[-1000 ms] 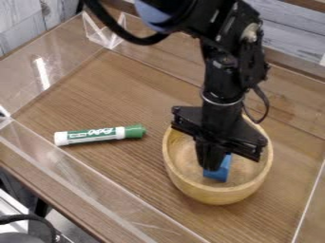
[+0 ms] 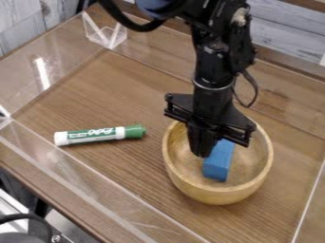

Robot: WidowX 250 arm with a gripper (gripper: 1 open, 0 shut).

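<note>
My black gripper (image 2: 203, 139) hangs over the left-back part of a light wooden bowl (image 2: 214, 194), its fingertips low inside it. It looks shut, with nothing visible between its fingers. A blue block (image 2: 219, 162) lies in the bowl, just right of and in front of the fingertips. A white-and-green marker (image 2: 99, 135) lies flat on the table outside the bowl, to its left.
The wooden table (image 2: 89, 95) is mostly clear to the left and behind. A clear plastic object (image 2: 105, 34) stands at the back left. A dark cable shows at the lower left, beyond the table edge.
My gripper has moved up and slightly left, uncovering more of the blue block. The bowl and marker look unmoved.
</note>
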